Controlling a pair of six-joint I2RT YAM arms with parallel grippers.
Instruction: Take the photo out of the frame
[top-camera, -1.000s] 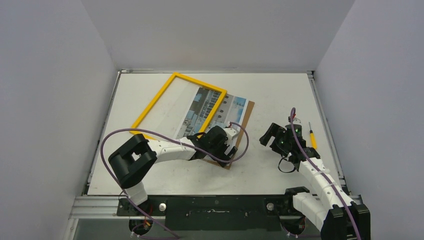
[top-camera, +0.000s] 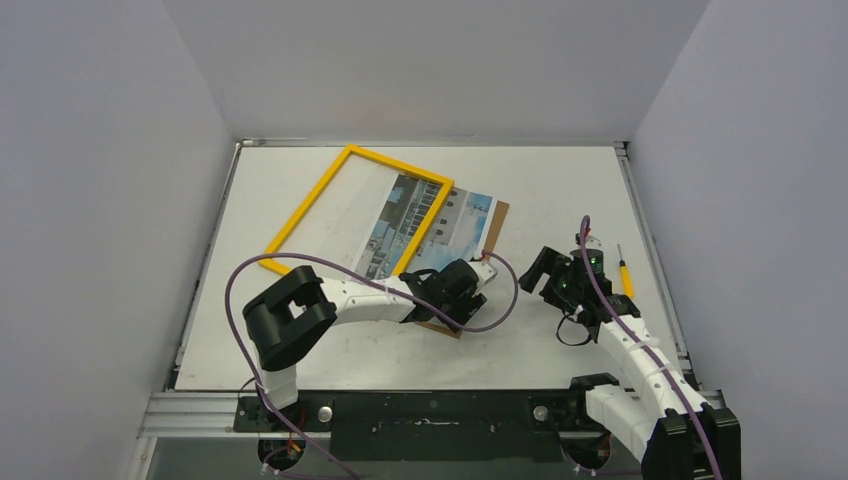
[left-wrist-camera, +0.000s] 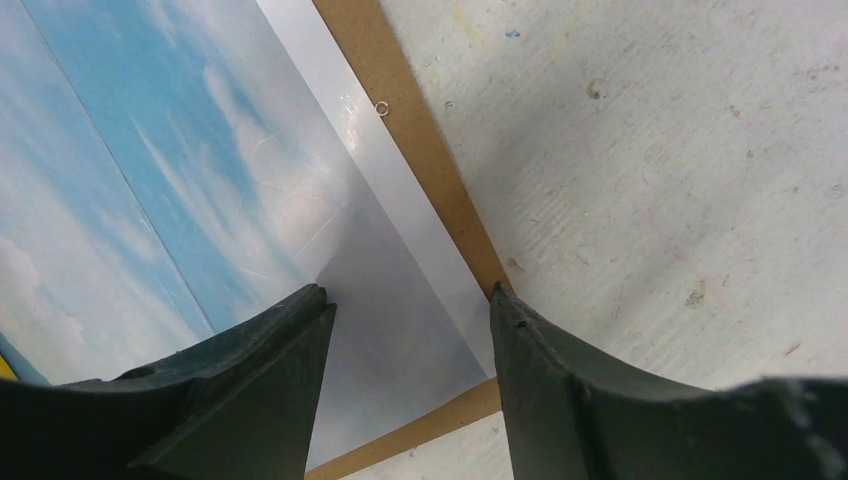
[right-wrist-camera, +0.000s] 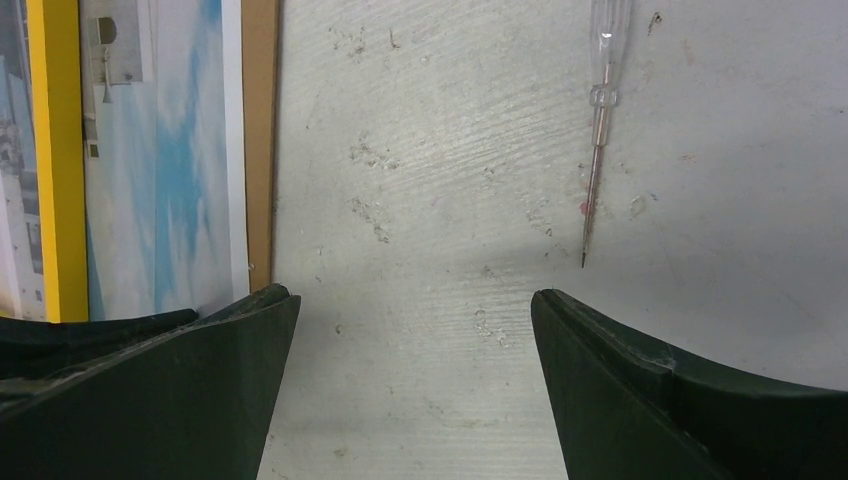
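Note:
The yellow frame (top-camera: 310, 203) lies on the table at the left. Partly under its right side is the photo (top-camera: 470, 225), printed with buildings and blue sky, resting on a brown backing board (top-camera: 497, 222). In the left wrist view a clear sheet seems to cover the photo (left-wrist-camera: 200, 130), and the brown board (left-wrist-camera: 400, 110) shows along its edge. My left gripper is part open over the photo's near right corner, one finger above the photo, the other by the board's edge; nothing is clearly held. My right gripper stands open over bare table.
A screwdriver with a yellow handle (top-camera: 627, 280) lies at the right edge of the table, its clear-necked shaft (right-wrist-camera: 597, 150) pointing away from me. The table between the board and my right gripper is free, as is the far right area.
My left gripper has shifted to the right along the near end of the photo and board. The frame, photo and right arm look unmoved.

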